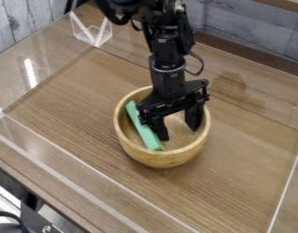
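A round tan wooden bowl (163,157) sits on the wooden table. Inside it, on the left side, lies a long green object (145,129). The black arm reaches down from the top centre, and its gripper (173,115) is low inside the bowl, just right of the green object. The fingers are dark and spread across the bowl's upper half; whether they are open or shut, or touch the green object, I cannot tell.
The table (60,127) is clear to the left and right of the bowl. A dark cable or round part shows at the bottom left corner.
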